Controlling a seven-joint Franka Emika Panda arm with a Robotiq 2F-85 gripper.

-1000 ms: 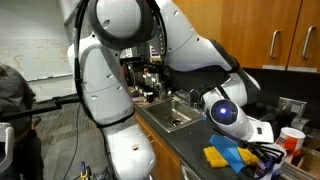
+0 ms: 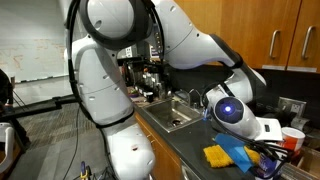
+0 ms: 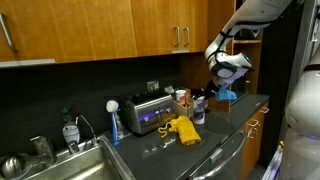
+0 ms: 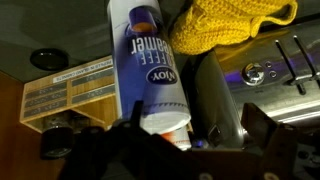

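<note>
In the wrist view, a white and blue creamer bottle (image 4: 160,72) stretches from the top towards the space between my fingers. My gripper is open, with the dark fingers on either side of the bottle's near end; whether they touch it is unclear. From the side, the bottle (image 3: 198,110) appears on the dark counter, left of the gripper (image 3: 215,90). A yellow knitted cloth (image 4: 220,25) lies beside it. In exterior view 1 the arm hides most of the bottle.
A wooden box (image 3: 182,97) with items in it stands behind the bottle. The toaster (image 3: 150,108) is to its left, and the sink (image 3: 70,160) farther left. Counter (image 3: 150,150) in front of the toaster is partly covered by the yellow cloth.
Over the last second the gripper has shifted slightly higher over the bottle at the right in exterior view 1. Little differs from a second ago.
</note>
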